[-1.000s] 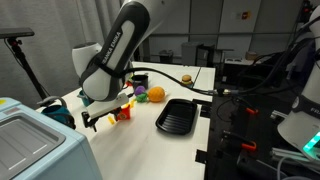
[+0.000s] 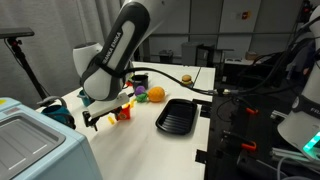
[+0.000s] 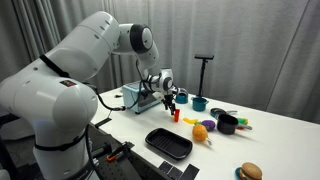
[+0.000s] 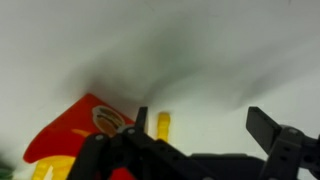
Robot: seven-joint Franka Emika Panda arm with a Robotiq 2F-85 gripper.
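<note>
In the wrist view my gripper stands open over the white table, with bare tabletop between its fingertips. A red object (image 4: 82,125) with yellow parts and a tan oval mark lies beside the left finger, partly hidden by it. A small yellow stick (image 4: 163,126) shows just inside that finger. From the side, the gripper (image 2: 107,119) hangs low by the yellow piece and the red object (image 2: 125,111); whether it touches either cannot be made out. The other side view also shows the red object (image 3: 177,115) close to the gripper.
An empty black tray (image 3: 169,143) lies on the table, with an orange object (image 3: 200,132) nearby. Behind are a dark pot (image 3: 227,124) and a teal pot (image 3: 199,103). A burger-like item (image 3: 251,172) sits farther off. A pale blue toaster oven (image 2: 45,150) stands near the arm.
</note>
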